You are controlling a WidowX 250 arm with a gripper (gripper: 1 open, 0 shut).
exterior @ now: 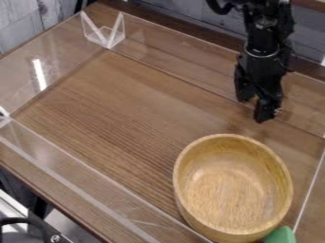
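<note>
My black arm reaches down from the top right, with its gripper (259,101) low over the right part of the wooden table. The dark fingers blend into one another, so whether anything is between them cannot be made out. A large tan bowl (231,182) sits below the gripper at the lower right, apart from it.
A clear plastic object (105,30) stands at the back left. A small green item (282,234) shows at the bottom right corner, beside the bowl. The middle and left of the table are otherwise bare.
</note>
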